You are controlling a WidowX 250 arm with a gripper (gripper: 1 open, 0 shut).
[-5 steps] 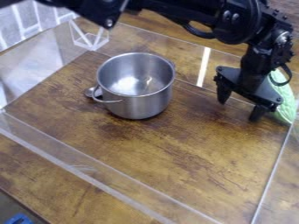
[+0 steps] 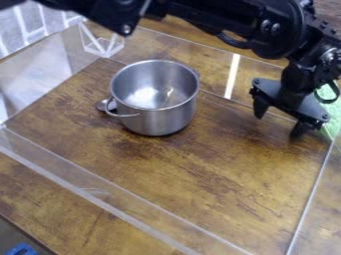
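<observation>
My black gripper [image 2: 282,115] is at the right of the camera view, low over the wooden table, its two dark fingers apart in an open stance. A pale green item [image 2: 332,120], partly hidden behind the gripper, lies at the right edge. A steel pot [image 2: 152,110] with side handles stands left of the gripper, apart from it.
The wooden table [image 2: 173,189] is bare in front of the pot and gripper. Clear plastic edging runs along its left and right sides. A small blue object [image 2: 19,249] sits in the bottom-left corner.
The arm and gripper have shifted slightly over the last second, covering a little more of the green item at the right. The pot has not moved.
</observation>
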